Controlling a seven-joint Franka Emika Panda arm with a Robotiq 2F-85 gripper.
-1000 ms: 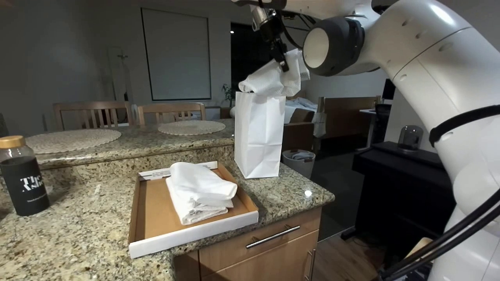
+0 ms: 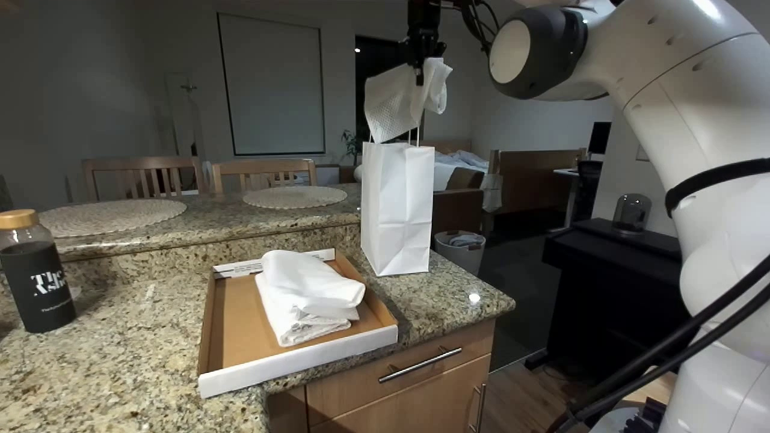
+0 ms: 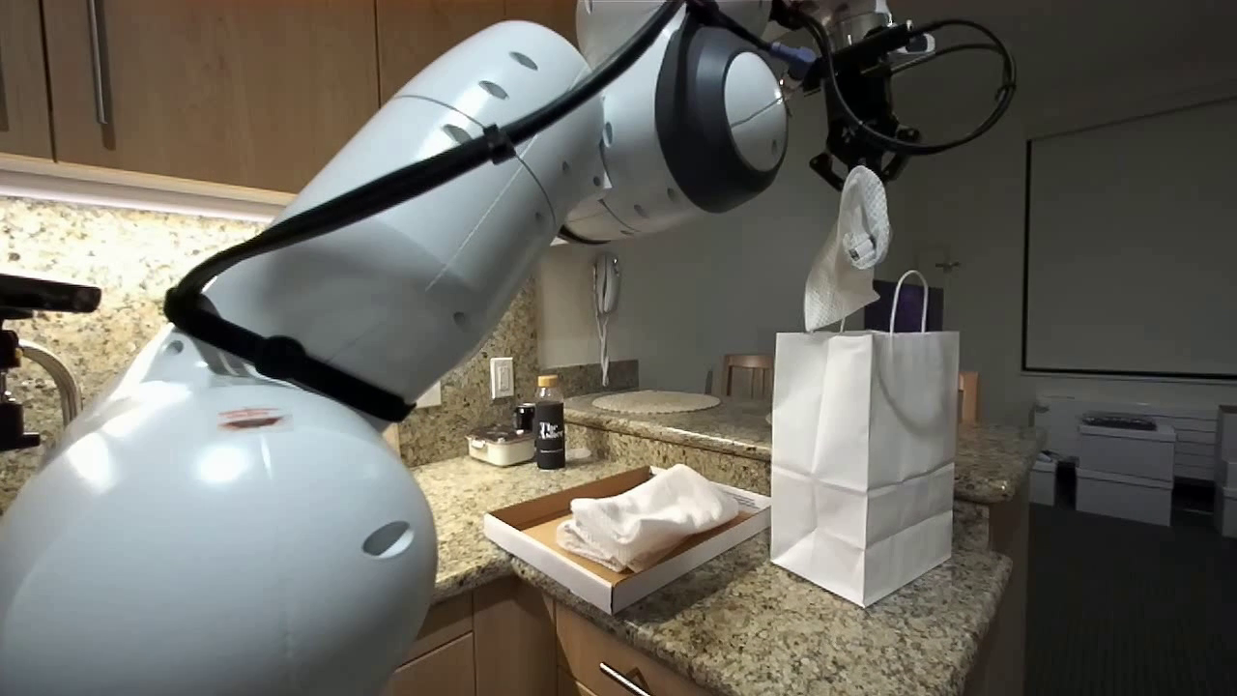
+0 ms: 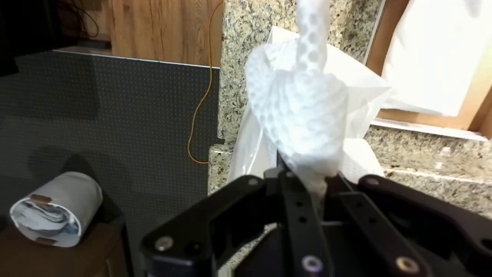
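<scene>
A white textured cloth [image 2: 391, 101] hangs from my gripper [image 2: 420, 72], which is shut on it above the open top of a white paper bag [image 2: 397, 209]. In exterior view 2 the cloth [image 3: 843, 261] dangles over the bag's [image 3: 864, 464] left rim, its lower end close to the opening. Whether that end touches the rim I cannot tell. Seen from the wrist, the cloth [image 4: 304, 106] bunches up at the fingertips and hides much of the bag [image 4: 359, 87]. The bag stands upright on the granite counter, its handles up.
A shallow cardboard tray [image 2: 234, 310] with folded white cloths [image 2: 307, 292] lies beside the bag. The counter's edge [image 2: 498, 307] is close on the bag's other side. Behind rises a higher ledge with round placemats [image 2: 296, 196]. A dark bottle [image 2: 36, 278] stands far left.
My gripper has risen, shifted slightly left and turned more upright. The cloth has lifted off the bag's top with it, and the bag's handles now show. Tray and folded cloths are unmoved.
</scene>
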